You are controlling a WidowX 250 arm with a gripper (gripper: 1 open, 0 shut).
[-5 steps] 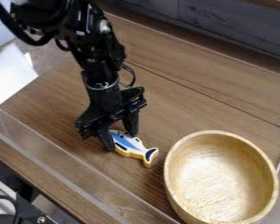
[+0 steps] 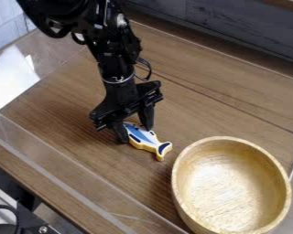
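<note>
A small toy fish [image 2: 150,142], blue, white and yellow, lies on the wooden table with its tail toward the bowl. The black gripper [image 2: 133,128] is down over the fish's upper-left end, its fingers on either side of or against it; whether they grip it I cannot tell. A round light-wood bowl [image 2: 231,157] stands at the lower right, a little apart from the fish.
The wooden table [image 2: 216,87] is clear behind the bowl and to the right of the arm. Its front edge runs along the lower left, and a dark panelled wall stands at the back.
The gripper has shifted slightly up and to the right in the view. The fish has moved slightly, its body now a little higher in the picture.
</note>
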